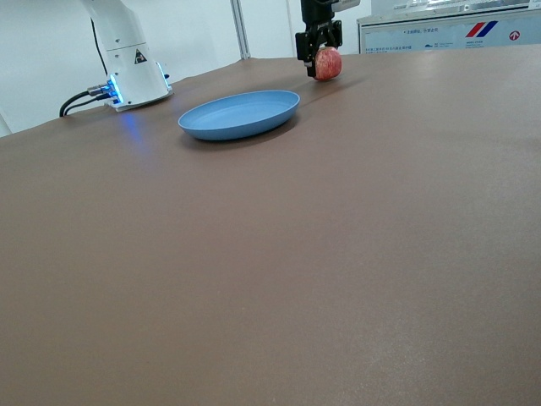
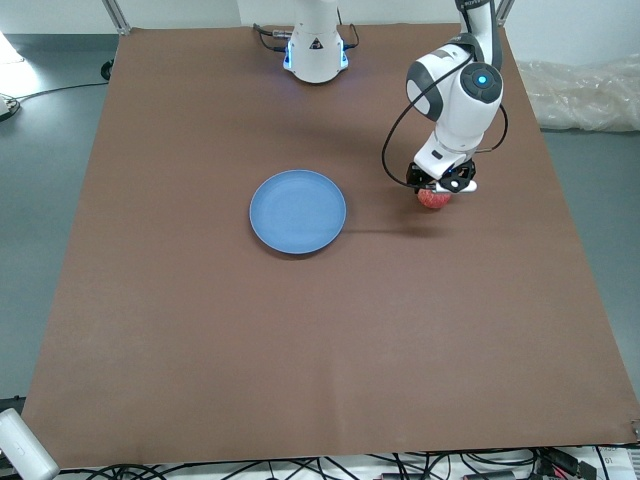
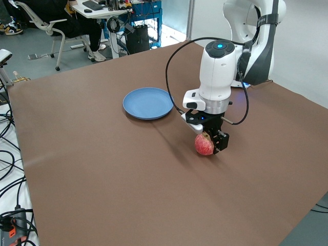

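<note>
A red apple (image 2: 435,200) rests on the brown table right of a round blue plate (image 2: 298,212); it also shows in the top view (image 1: 328,66) and right view (image 3: 204,145). My black gripper (image 3: 215,143) is down around the apple at table level, its fingers beside it. Whether they press on the fruit is unclear, as the apple and the wrist hide part of them. The plate (image 1: 238,113) is empty.
My white robot base (image 2: 315,55) with cables stands at the table's back edge. The rest of the brown table (image 2: 320,350) is bare. Cables run along the table's near edge in the left view.
</note>
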